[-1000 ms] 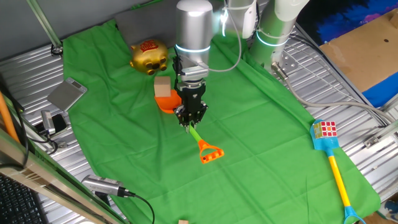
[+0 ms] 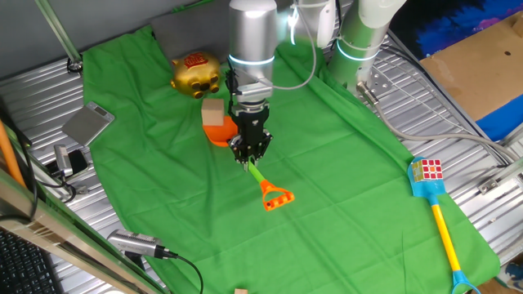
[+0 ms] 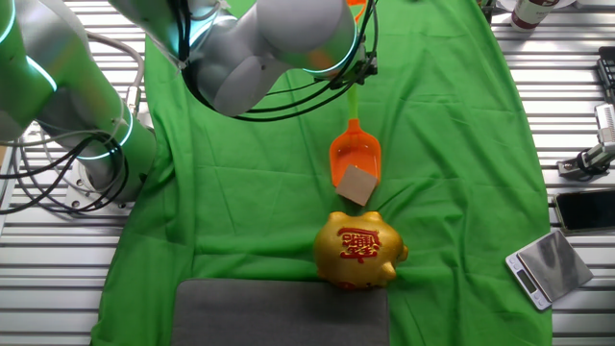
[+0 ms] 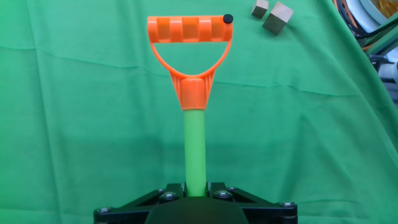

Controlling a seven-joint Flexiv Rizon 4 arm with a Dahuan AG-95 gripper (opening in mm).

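A toy shovel has an orange scoop (image 3: pixel 354 154), a green shaft (image 4: pixel 195 149) and an orange D-shaped handle (image 4: pixel 190 30). My gripper (image 2: pixel 250 160) is shut on the green shaft, between scoop and handle; in the wrist view the shaft runs straight up from between the fingers. A wooden block (image 3: pixel 356 185) is at the scoop's front lip; whether it rests wholly inside cannot be told. The arm hides part of the scoop in exterior view 1. Behind the block stands a golden piggy bank (image 2: pixel 196 74).
A blue and yellow shovel (image 2: pixel 444 233) bears a puzzle cube (image 2: pixel 426 170) at the right edge. Small wooden cubes (image 4: pixel 277 17) lie beyond the handle. A dark grey pad (image 3: pixel 279 312) and a scale (image 3: pixel 549 267) are near the piggy bank. The cloth between the two shovels is clear.
My gripper and the shovel have shifted very slightly, the handle now a little higher in exterior view 1. The piggy bank and the blue shovel stay put.
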